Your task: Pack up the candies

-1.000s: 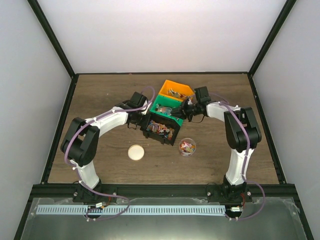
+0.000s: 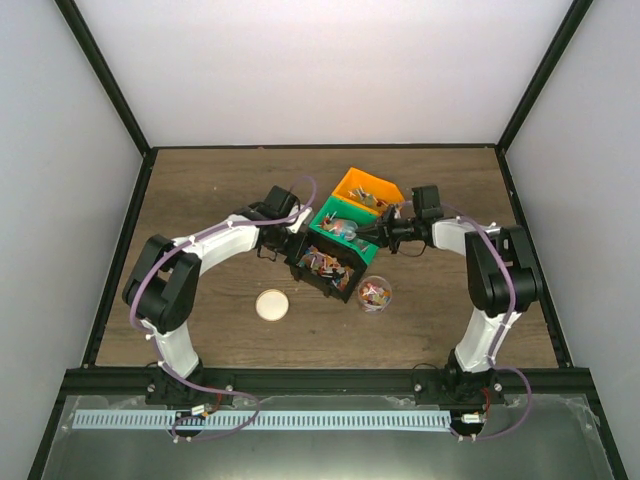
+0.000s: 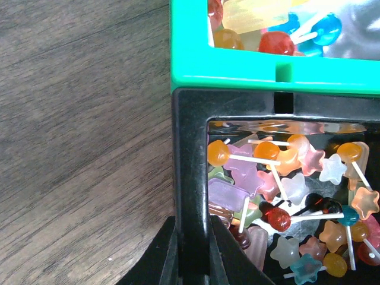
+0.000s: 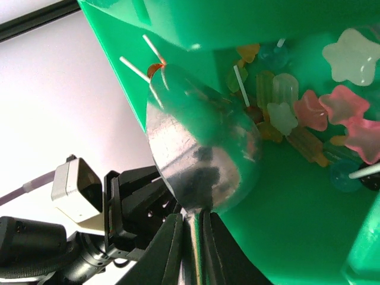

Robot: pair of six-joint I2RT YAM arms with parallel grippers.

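Note:
My left gripper is shut on the side rim of the black bin [image 3: 191, 160], which holds star candies and lollipops. The green bin [image 2: 324, 213] adjoins it behind, with candies at its bottom. Inside the green bin is a shiny metal scoop [image 4: 199, 151], its handle held by my right gripper, which is shut. An orange lollipop [image 4: 153, 70] lies at the scoop's far edge, sticks pointing outward; glare hides whether more lies in the bowl. A clear round jar [image 2: 375, 293] with colourful candies stands right of the black bin.
An orange bin [image 2: 378, 184] with candies sits behind the green one. A round pale lid [image 2: 272, 305] lies on the table [image 2: 200, 320] in front, left of the bins. Bare table surrounds the lid and jar.
The bins have turned and shifted, the orange and green ones moving right and slightly toward the front. My right arm has moved right with the scoop. The left gripper has moved slightly right, still at the black rim.

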